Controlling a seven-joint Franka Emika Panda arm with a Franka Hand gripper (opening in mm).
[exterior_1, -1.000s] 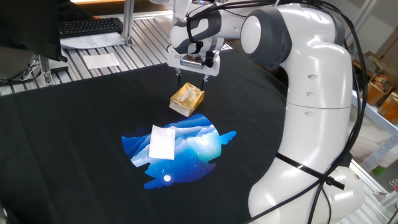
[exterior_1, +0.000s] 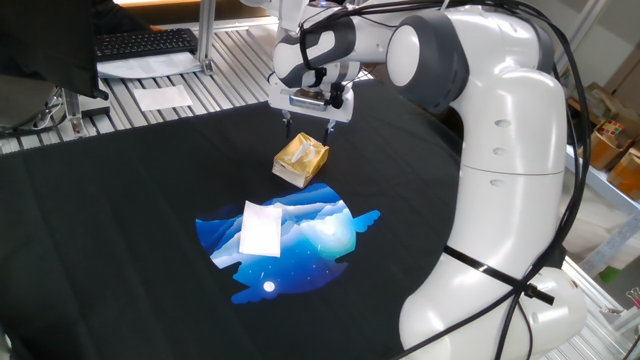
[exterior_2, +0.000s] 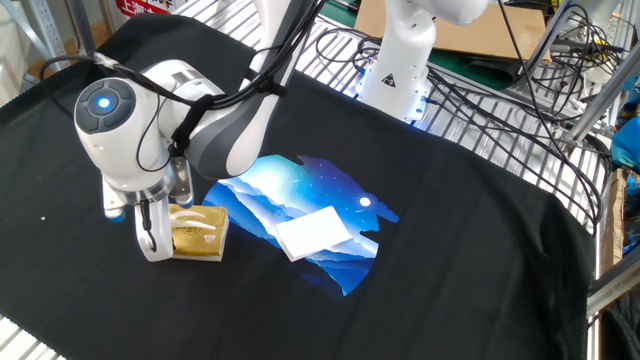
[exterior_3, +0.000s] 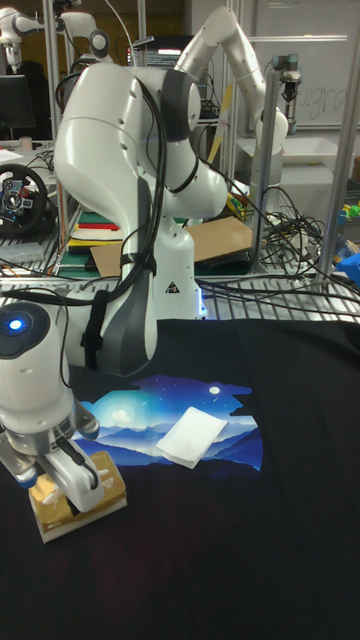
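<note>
A gold and white tissue pack (exterior_1: 301, 160) lies on the black cloth, with a bit of white tissue showing at its top. My gripper (exterior_1: 308, 138) hangs just above and behind it in exterior view 1, its two fingers spread wide and nothing seen held between them. In exterior view 2 the pack (exterior_2: 199, 232) is partly covered by the hand. A white folded tissue (exterior_1: 261, 229) rests flat on a blue mountain-and-moon picture (exterior_1: 330, 235). Exterior view 3 shows the same tissue (exterior_3: 192, 436) to the right of the pack (exterior_3: 80, 501).
Black cloth (exterior_1: 100, 250) covers the table and is bare around the picture. A keyboard (exterior_1: 145, 43) and a paper sheet (exterior_1: 163, 97) lie on the slatted surface at the far left. Cables and a cardboard sheet (exterior_2: 470, 35) are near the arm's base.
</note>
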